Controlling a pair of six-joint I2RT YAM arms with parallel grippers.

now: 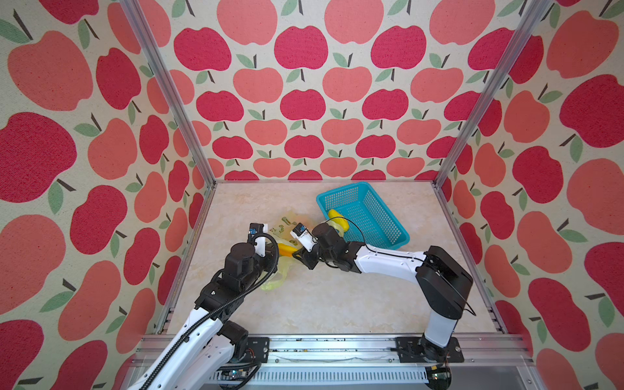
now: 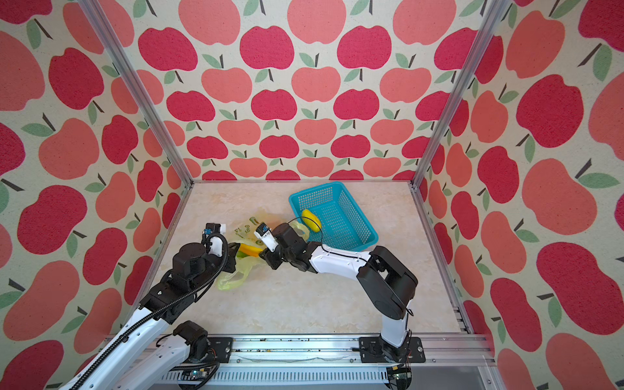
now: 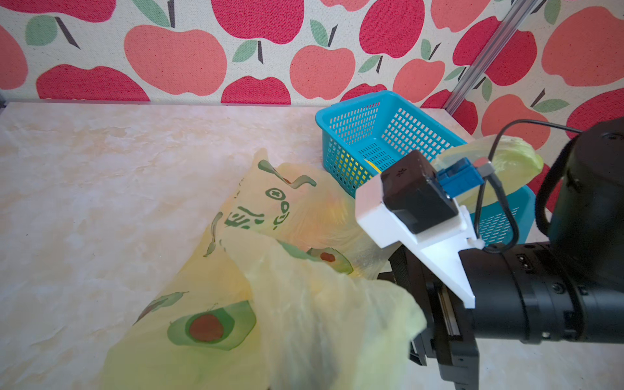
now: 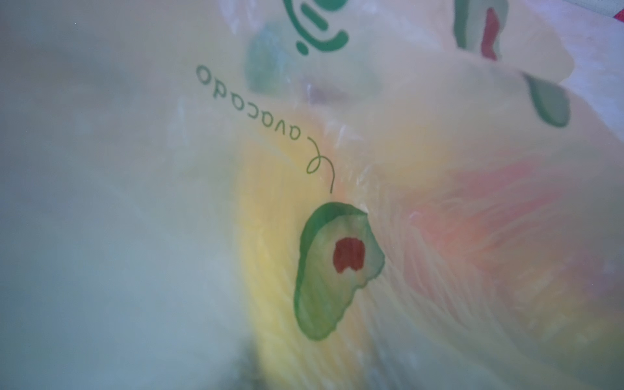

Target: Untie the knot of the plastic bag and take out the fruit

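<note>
The plastic bag (image 3: 195, 338), pale yellow with avocado prints, lies crumpled on the table, yellow fruit (image 2: 249, 249) showing at it in the top views. My right gripper (image 1: 305, 256) is over that fruit; in the right wrist view the bag fills the picture with blurred yellow and pink beneath, and I cannot tell the fingers' opening. My left gripper (image 1: 266, 256) is at the bag's left, shut; whether it pinches the film is hidden.
A blue basket (image 2: 344, 227) stands at the back right with a yellow fruit (image 2: 310, 219) inside. The table's back left and front middle are clear. The two arms are close together.
</note>
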